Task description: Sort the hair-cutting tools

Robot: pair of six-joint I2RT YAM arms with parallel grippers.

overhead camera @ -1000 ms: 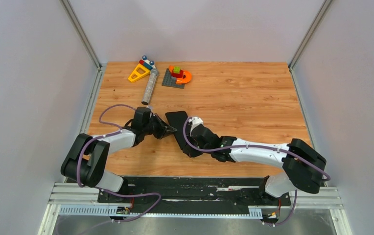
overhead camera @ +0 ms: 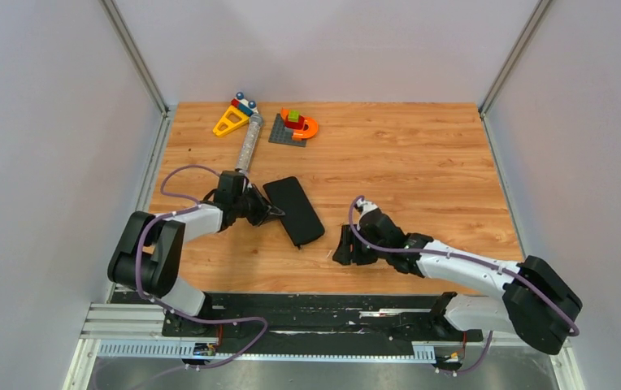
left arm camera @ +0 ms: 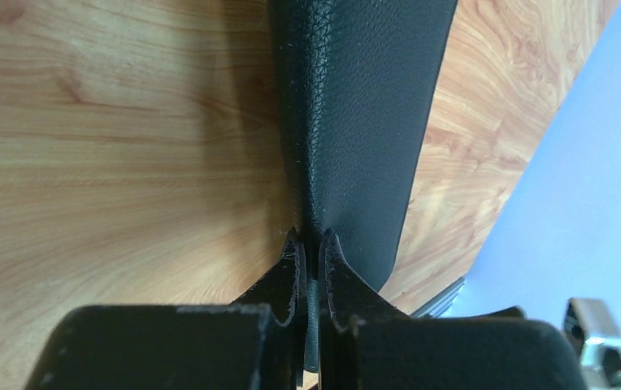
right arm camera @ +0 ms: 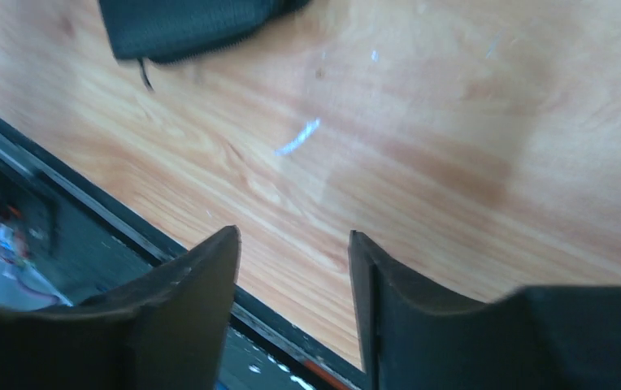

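A black zippered case (overhead camera: 295, 213) lies slanted on the table, in front of my left arm. My left gripper (overhead camera: 276, 211) is at its left long edge; in the left wrist view its fingertips (left arm camera: 332, 252) are shut against the leather side of the case, with nothing clearly held between them. My right gripper (overhead camera: 348, 252) is just right of the case's near end. In the right wrist view its fingers (right arm camera: 380, 301) stand apart over bare wood, with the case (right arm camera: 185, 24) at the upper left. No loose cutting tools are visible.
Toy bricks on a yellow frame (overhead camera: 230, 120), a silver cylinder (overhead camera: 249, 142) and bricks on a grey plate (overhead camera: 287, 138) lie at the back left. The back right of the table (overhead camera: 405, 154) is clear. The black front edge is close to both arms.
The case and my left gripper have shifted slightly toward the back left. My right gripper has moved off the case to the right and now shows open.
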